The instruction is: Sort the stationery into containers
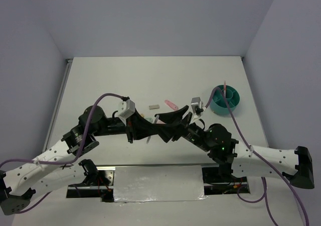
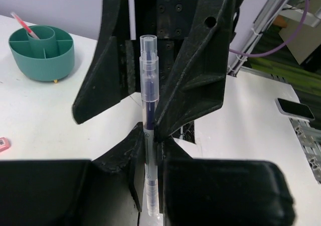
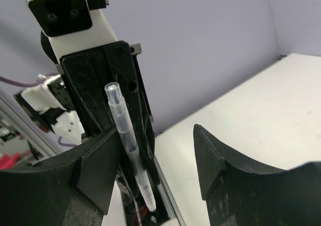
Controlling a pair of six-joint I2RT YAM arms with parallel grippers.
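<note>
A clear pen with a capped top (image 2: 149, 80) stands upright in the left wrist view, my left gripper shut on it. In the top view the two grippers meet near the middle of the table. My right gripper is open; the pen (image 3: 130, 140) leans across the left side of its view, close by its left finger. A teal divided container (image 1: 224, 105) with a red pen in it stands at the right of the table.
A pink item (image 1: 170, 104) and a small grey block (image 1: 154, 107) lie mid-table. The back and left of the table (image 1: 100, 80) are clear.
</note>
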